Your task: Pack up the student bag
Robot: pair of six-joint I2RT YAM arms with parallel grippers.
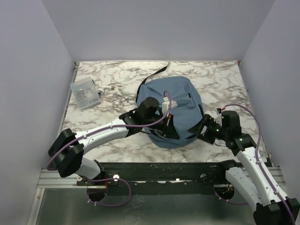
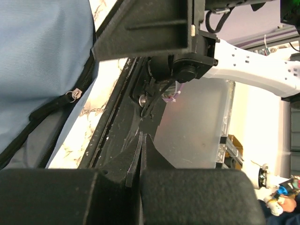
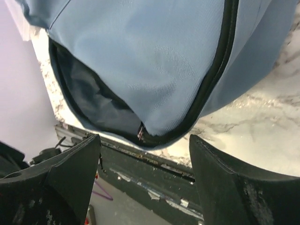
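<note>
A blue backpack (image 1: 173, 93) lies flat at mid-table, its black-edged zipper opening along the front. In the right wrist view, the bag's fabric (image 3: 159, 84) and dark opening fill much of the frame. My left gripper (image 1: 169, 126) is over the bag's front part, shut, nothing visible between its fingers; its wrist view shows a zipper pull (image 2: 76, 93) beside it. My right gripper (image 1: 202, 126) stands open at the bag's front right corner, its two fingers apart and empty in the right wrist view.
A clear plastic case (image 1: 85, 93) and small white items (image 1: 107, 88) lie at the back left. The marble table (image 1: 220, 79) is bare at the back right. Its front edge runs just beyond the bag.
</note>
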